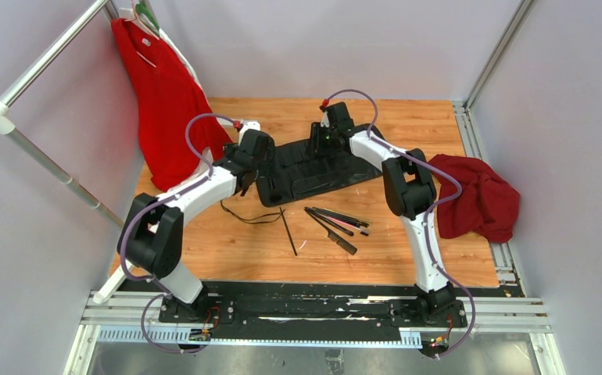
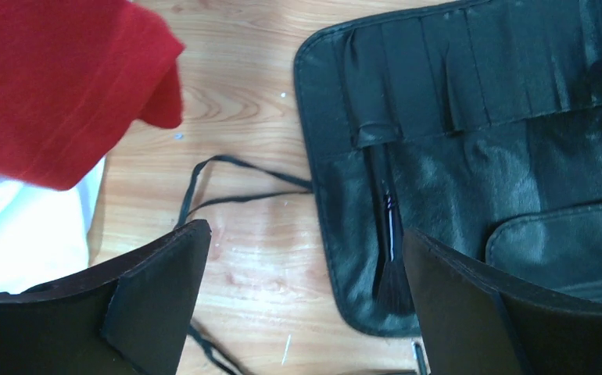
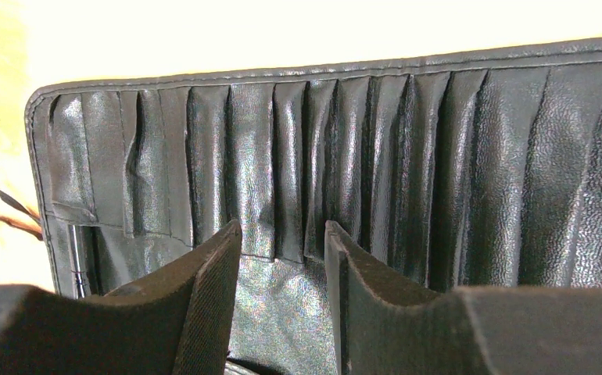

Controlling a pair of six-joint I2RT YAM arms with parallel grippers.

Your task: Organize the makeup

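The black makeup case (image 1: pixel 294 183) lies unrolled on the table, its row of narrow pockets (image 2: pixel 438 78) along the back. A dark brush (image 2: pixel 392 234) stands in the leftmost pocket, bristle end sticking out toward the front. Over the case's left end, my left gripper is open, nothing between its fingers. My right gripper holds the case at the pockets' lower edges near the middle. Several loose pencils and brushes (image 1: pixel 345 218) lie in front of the case, with a comb-like tool (image 1: pixel 343 244) and a lone thin stick (image 1: pixel 288 233).
A red garment (image 1: pixel 165 101) hangs from a rail at the left, close to my left arm. At the right lies a crumpled dark red cloth (image 1: pixel 478 199). The case's strap (image 1: pixel 251 220) trails over the wood. The table's front is mostly bare.
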